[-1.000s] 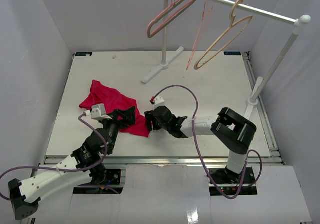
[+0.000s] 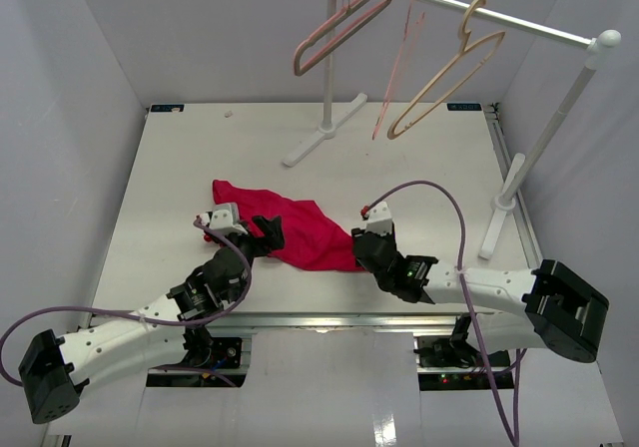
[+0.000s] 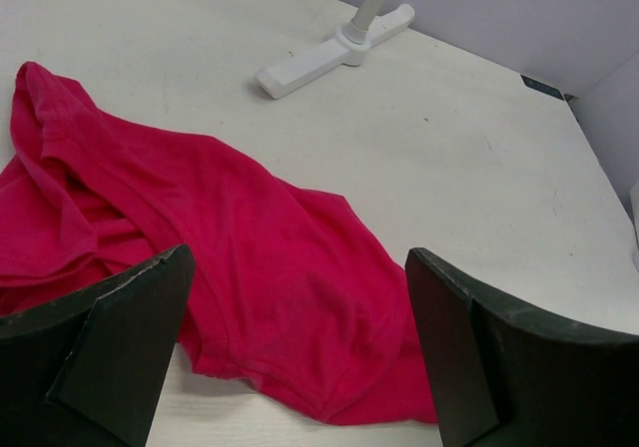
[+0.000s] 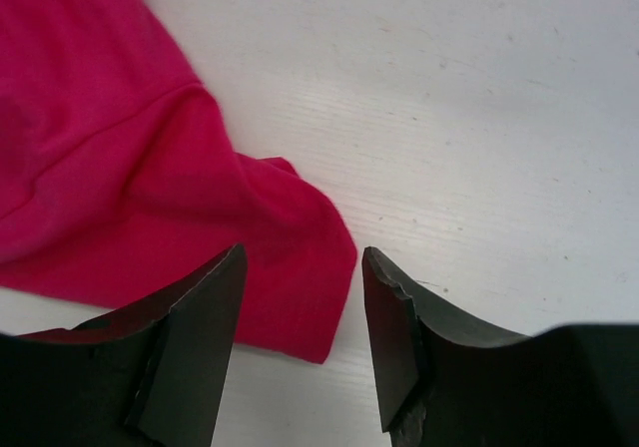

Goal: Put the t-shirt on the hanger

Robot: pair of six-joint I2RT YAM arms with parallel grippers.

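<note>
The red t shirt [image 2: 300, 232] lies crumpled on the white table in all three views. My left gripper [image 2: 265, 232] is above its left-middle part; in the left wrist view its fingers are parted and open over the cloth. My right gripper [image 2: 361, 239] is at the shirt's right end; in the right wrist view its fingertips [image 4: 232, 262] stand apart over a corner of the cloth. Hangers hang on the rail above: a pink one [image 2: 305, 53], a thin pink one [image 2: 396, 68] and a beige one [image 2: 429, 88].
The white rack [image 2: 539, 33] stands at the back and right, with feet [image 2: 305, 148] on the table. Bare table surrounds the shirt. Purple cables [image 2: 462, 257] run along both arms.
Both grippers and the shirt have moved to the right across the table, the right gripper farther. The rack and hangers are unchanged.
</note>
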